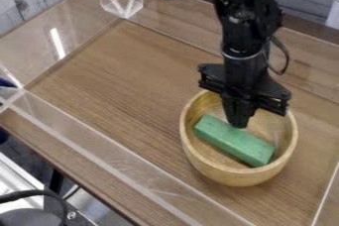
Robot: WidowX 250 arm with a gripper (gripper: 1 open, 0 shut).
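Note:
My gripper [241, 117], a black arm reaching down from the top, is low over a round tan bowl [207, 170] at the right of the wooden table. Its tip is at the bowl's back part, shut, with nothing visible between the fingers. A green block [236, 143] lies inside the bowl, just in front of the tip; whether they touch I cannot tell.
The wooden table [106, 91] is mostly clear to the left. A clear plastic object [121, 0] stands at the back left. Black cables [27, 202] show at the lower left edge.

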